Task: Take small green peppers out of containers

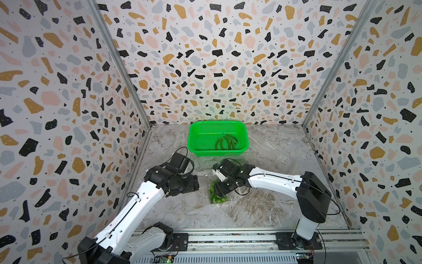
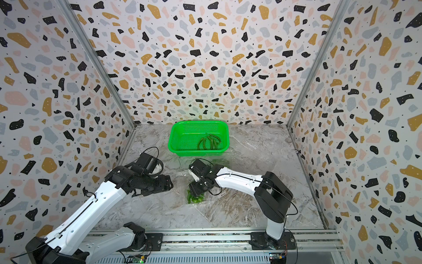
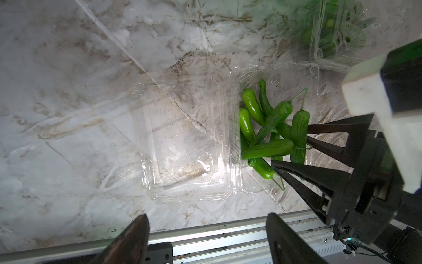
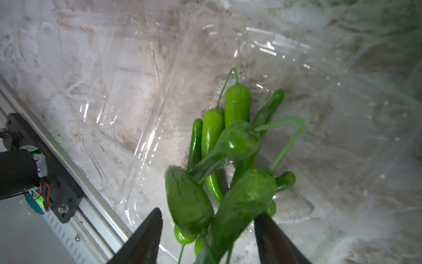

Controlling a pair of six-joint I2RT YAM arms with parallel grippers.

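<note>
Several small green peppers (image 3: 272,118) lie heaped in one half of an open clear plastic container (image 3: 184,193); its other half is empty. My right gripper is open, fingers apart, over the heap. In the right wrist view two peppers (image 4: 241,202) rise close between its fingers, but whether the fingers touch them cannot be told. My left gripper stands to the left of the container, its fingers apart with nothing between them. In the top left view the right gripper partly hides the peppers (image 1: 212,193).
A green basket (image 1: 193,151) holding several long green peppers (image 1: 226,141) stands at the back. Another clear container (image 3: 318,57) with green peppers in it sits behind the right arm. Bare table lies left and the open clear plastic container right.
</note>
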